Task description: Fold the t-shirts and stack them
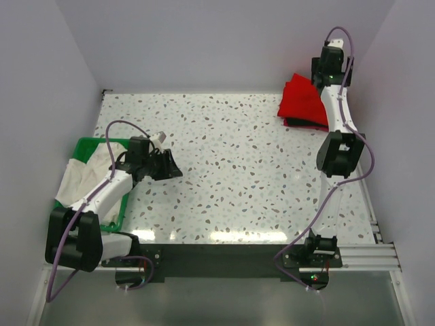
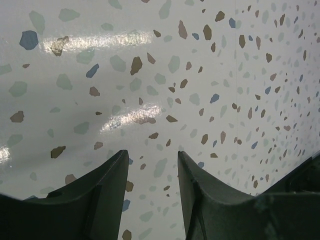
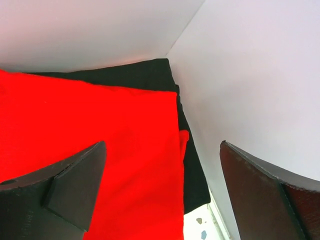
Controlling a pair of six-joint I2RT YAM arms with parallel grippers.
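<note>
A folded red shirt (image 1: 300,100) lies on top of a black shirt (image 1: 306,123) in the far right corner of the table. In the right wrist view the red shirt (image 3: 135,135) is flat, and the black shirt (image 3: 195,185) sticks out beyond its far and right edges. My right gripper is wide open over the stack's right side, nothing held between its fingers. At the left of the table, my left gripper (image 1: 175,173) hangs over bare surface; in its wrist view the fingers (image 2: 112,185) stand apart with nothing between them.
A green bin (image 1: 85,148) holding white cloth (image 1: 81,180) stands at the left, partly under the left arm. Walls close in behind and to the right of the stack (image 3: 260,90). The speckled table (image 1: 231,170) is bare across its middle.
</note>
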